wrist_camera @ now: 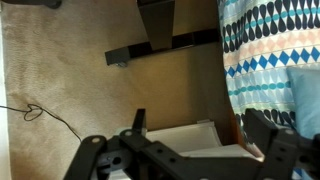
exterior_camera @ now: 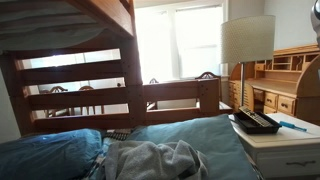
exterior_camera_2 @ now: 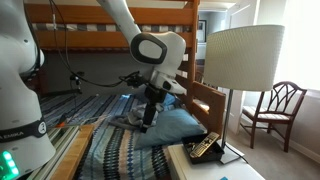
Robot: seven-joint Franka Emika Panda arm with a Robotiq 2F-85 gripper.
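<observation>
My gripper is open, its two dark fingers wide apart with nothing between them. In exterior view 2 the white arm [exterior_camera_2: 163,52] reaches over the bed, its hand pointing down. A grey blanket [exterior_camera: 155,160] lies crumpled on the bed beside a blue pillow [exterior_camera: 205,136]. On the white nightstand [exterior_camera: 285,144] rests a black tray [exterior_camera: 255,122] holding a remote control. A blue pen-like object [exterior_camera: 293,126] lies to its right. Exterior view 1 shows only a bit of the arm, at its upper right edge.
A tall lamp [exterior_camera_2: 240,57] stands by the nightstand, near the arm. Wooden bunk rails [exterior_camera: 85,72] rise behind the bed. The wrist view shows brown floor [wrist_camera: 75,80], a thin cable [wrist_camera: 45,111] and the patterned bedding [wrist_camera: 262,60]. A wooden chair [exterior_camera_2: 275,110] stands farther off.
</observation>
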